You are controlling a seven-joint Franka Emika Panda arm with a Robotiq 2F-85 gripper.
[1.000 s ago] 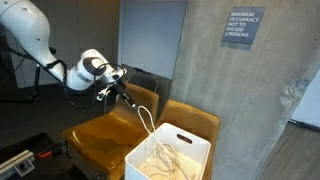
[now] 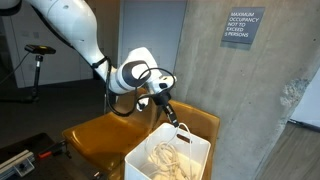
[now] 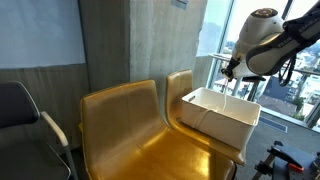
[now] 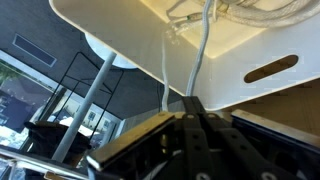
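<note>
A pale rope (image 2: 168, 158) lies in loose coils inside a white box (image 2: 135, 160). One length of it rises over the box to my gripper (image 2: 168, 107), which is shut on the rope. From the other side, the gripper (image 3: 230, 74) hangs above the box (image 3: 236, 128) with a thin strand of rope (image 3: 225, 98) dropping below it. In the wrist view, light strands of rope (image 4: 203, 45) run up to the dark gripper. Where exactly the fingers pinch the rope is hard to make out.
The box rests on one of the golden yellow seats (image 3: 130, 130) in a row, beside a concrete wall (image 2: 240, 80). A dark chair (image 3: 30, 140) stands farther along. The box has a handle slot (image 4: 270, 69) in its wall.
My arm has swung right from over the seats to above the box. The raised length of rope has come along, with less of it stretched out.
</note>
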